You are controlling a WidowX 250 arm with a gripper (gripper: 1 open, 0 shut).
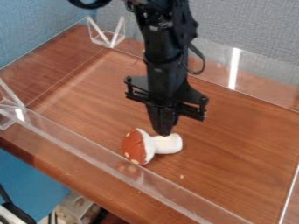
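Note:
A toy mushroom with a red, white-spotted cap (138, 147) and a white stem (166, 143) lies on its side on the wooden surface (233, 162), near the front clear wall. My black gripper (163, 128) points down from the top of the view, its tips shut, just above or at the stem's upper edge; whether they touch it I cannot tell.
Clear walls (176, 194) run along the front and back of the wooden surface. Angled clear brackets stand at the left. The wood to the left and right of the mushroom is clear.

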